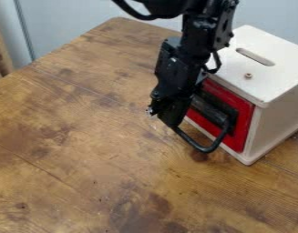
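Note:
My black gripper [163,107] hangs at the front left of a white box [263,73] with a red front [236,129], on the right side of the wooden table. The gripper's fingertips are dark and small against the wood, and nothing shows held in them; it looks shut. A black handle loops out from the red front, and the arm hides part of that front.
The wooden table [78,146] is clear to the left and in front of the box. A pale wall stands behind, with the table's far edge at the upper left.

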